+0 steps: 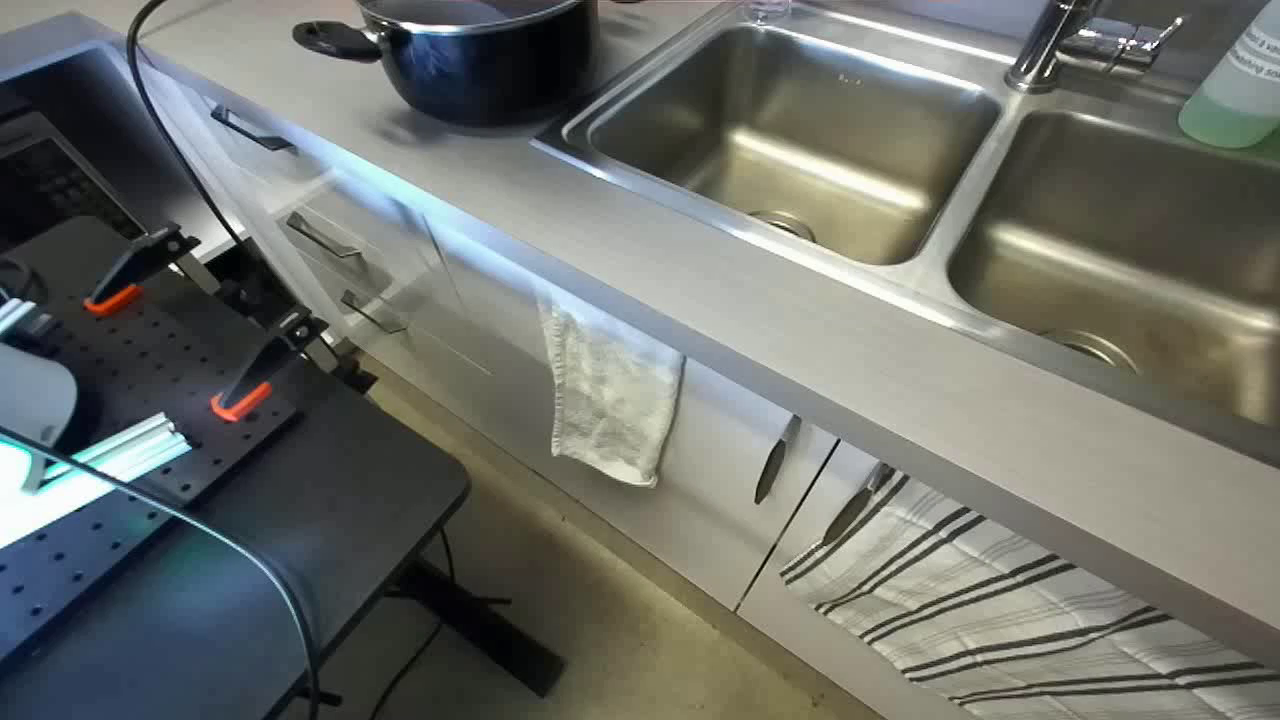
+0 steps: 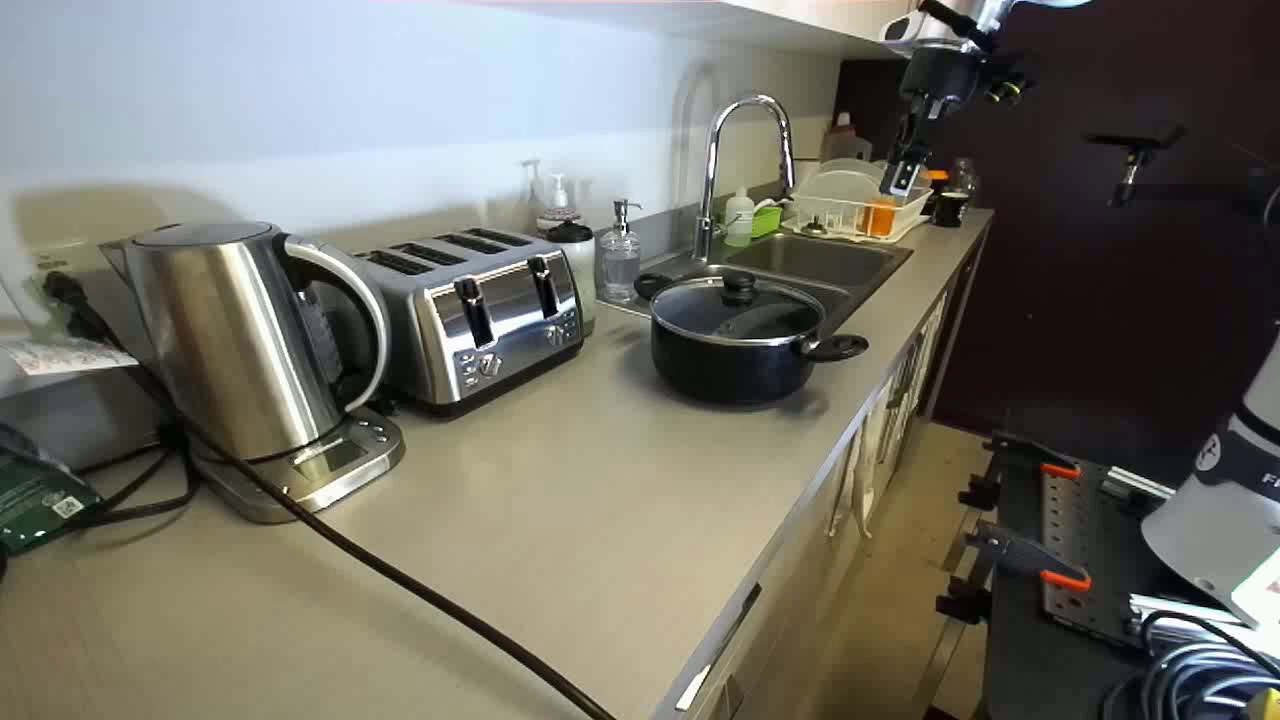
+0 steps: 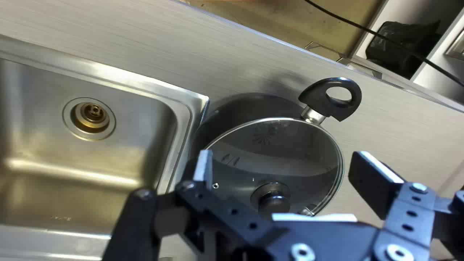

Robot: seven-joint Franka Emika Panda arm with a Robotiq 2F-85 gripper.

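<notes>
A black pot (image 2: 732, 364) with a glass lid (image 2: 734, 310) stands on the counter beside the sink. The lid's round black knob (image 3: 274, 203) shows low in the wrist view, partly covered by the gripper's mount. My gripper is open and empty, its two fingers spread wide across the view of the lid. In exterior view 2 the gripper (image 2: 902, 180) hangs pointing down, in the air at upper right. Exterior view 1 shows only part of the pot (image 1: 486, 60), at the top edge, without the gripper.
A two-basin sink (image 1: 792, 132) with a tall faucet (image 2: 708, 180) adjoins the pot. The toaster (image 2: 480, 300) and kettle (image 2: 240, 336) stand along the wall, and a dish rack (image 2: 846, 198) at the far end. Counter in front of the toaster is clear, apart from a black cable (image 2: 408, 578).
</notes>
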